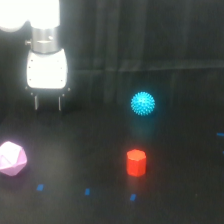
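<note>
My gripper [48, 102] hangs at the upper left under a white hand, its two thin fingers apart and nothing between them. Below it and to the left, a pale pink faceted ball [12, 158] lies on the dark table near the left edge of the view. Right of centre sits a red block [136, 163] with a flat, many-sided top. Farther back, a bright blue spiky ball [143, 103] stands to the right of the gripper. The gripper is apart from all three.
Small blue marks [87, 191] dot the front of the dark table [75, 150], with another blue mark [220, 134] at the right edge. A dark curtain-like backdrop [120, 50] closes off the back. Between the pink ball and the red block the surface is clear.
</note>
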